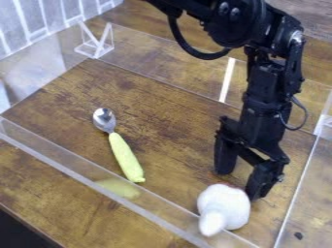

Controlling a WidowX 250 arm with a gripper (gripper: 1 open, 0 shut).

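My black gripper [249, 167] is low over the wooden board at the right, open, its fingers just behind and above a white bulb-shaped object [223, 206] near the front edge. A spoon with a silver bowl [105, 119] and a pale yellow handle [124, 155] lies at the left, apart from the gripper.
Clear plastic walls [73, 148] border the wooden work area [155, 87]. A white rack [26, 19] stands at the back left. The middle of the board is clear.
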